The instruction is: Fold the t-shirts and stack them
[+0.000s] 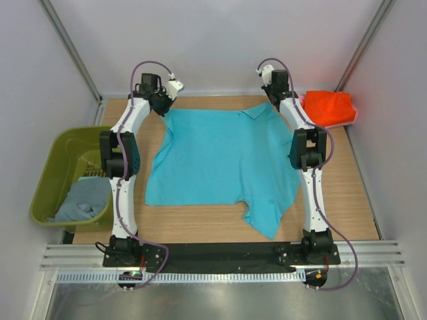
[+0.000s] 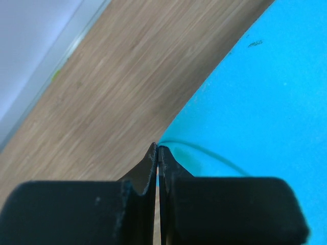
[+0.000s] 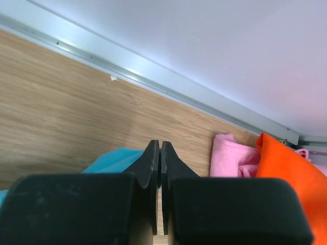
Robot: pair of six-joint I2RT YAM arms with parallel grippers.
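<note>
A bright blue t-shirt (image 1: pixel 213 150) is spread over the table, its upper edge stretched between my two grippers and its lower right part hanging toward the front edge. At the upper left corner, my left gripper (image 1: pixel 163 115) is shut on the cloth; in the left wrist view a crease runs from the fingertips into the blue fabric (image 2: pixel 245 112). My right gripper (image 1: pixel 269 101) is shut at the upper right corner, with blue cloth (image 3: pixel 115 159) emerging beside its fingers in the right wrist view. The pinched bit itself is hidden there.
A green bin (image 1: pixel 50 170) holding grey cloth (image 1: pixel 83 200) stands at the left. Folded orange cloth (image 1: pixel 328 107) lies on pink cloth (image 3: pixel 232 155) at the back right. Bare wood (image 1: pixel 183 223) shows in front of the shirt, and a wall closes the back.
</note>
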